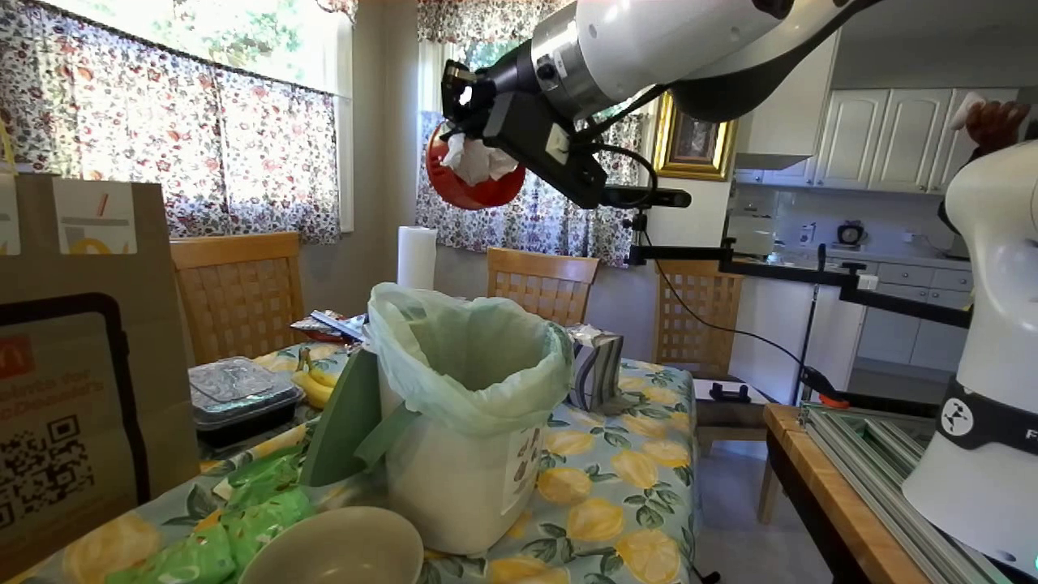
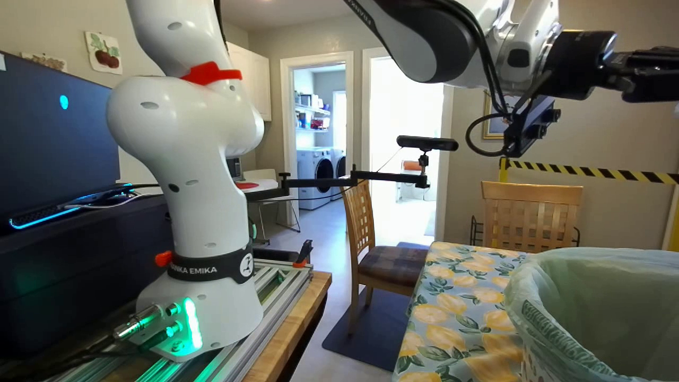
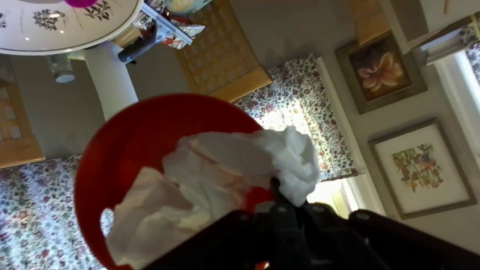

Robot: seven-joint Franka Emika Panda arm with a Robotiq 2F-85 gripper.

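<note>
High above the table, my gripper (image 1: 461, 96) is shut on a red container (image 1: 483, 198), which hangs tilted from it. Crumpled white tissue (image 1: 473, 161) shows in its mouth. In the wrist view, the round red container (image 3: 130, 130) fills the centre left, with the tissue (image 3: 202, 175) bunched inside and reaching up to the fingertips. The exact spot of the grip is covered by tissue. Below stands a white bin (image 1: 443, 487) with a pale green liner (image 1: 457, 409), its mouth open upward. At the right edge of exterior view 2, the fingers run partly out of frame.
Around the bin are a beige bowl (image 1: 336, 550), a paper bag (image 1: 87, 370), a striped tissue box (image 1: 595, 370), a paper towel roll (image 1: 416, 258), bananas (image 1: 314, 381) and a clear-lidded tray (image 1: 243, 389). The tablecloth (image 1: 623, 477) right of the bin is bare.
</note>
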